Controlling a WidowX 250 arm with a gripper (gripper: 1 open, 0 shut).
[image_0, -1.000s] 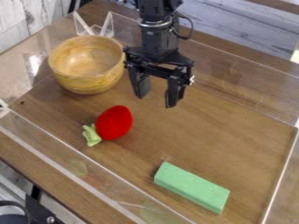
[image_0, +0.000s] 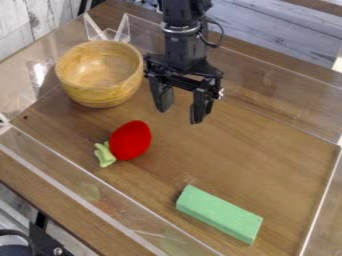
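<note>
My black gripper (image_0: 182, 100) hangs over the upper middle of the wooden table, open, its two fingers spread apart with nothing visible between them. To its left sits a yellow wooden bowl (image_0: 99, 84). Below and left of the gripper lies a red object with a pale green top (image_0: 130, 140), like a toy strawberry or radish. A mint-green block (image_0: 218, 213) rests at the lower right.
The table (image_0: 267, 150) is otherwise bare in its middle and right. Clear strips run along its edges, and pale wooden boards show beyond the back.
</note>
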